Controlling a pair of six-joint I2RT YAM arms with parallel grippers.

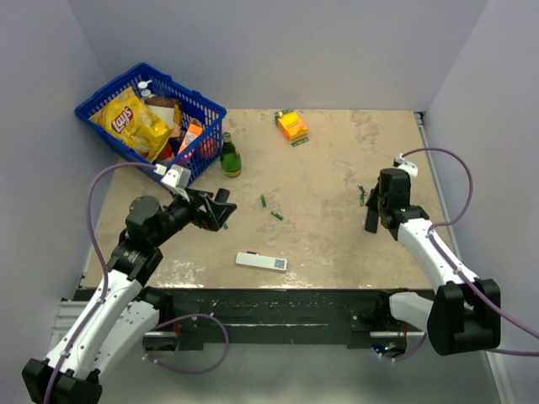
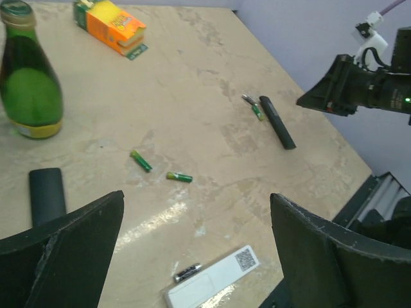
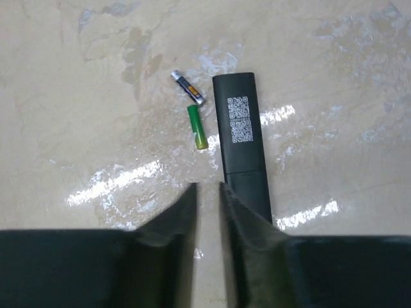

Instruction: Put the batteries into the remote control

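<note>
My right gripper hangs over a black remote (image 3: 241,147) at the table's right; its blurred fingers are a small gap apart, and nothing is seen held. A silver battery (image 3: 188,88) and a green battery (image 3: 197,127) lie left of that remote. My left gripper is open above the left of the table, near another black remote (image 2: 47,192). Green batteries (image 2: 141,161) lie around the middle. A white remote (image 2: 212,279) with a dark battery (image 2: 187,272) beside it lies near the front.
A blue basket (image 1: 194,101) of groceries fills the back left, with a green bottle (image 1: 230,158) beside it. An orange box (image 1: 292,126) stands at the back. The back right of the table (image 1: 320,194) is clear. Walls border the sides.
</note>
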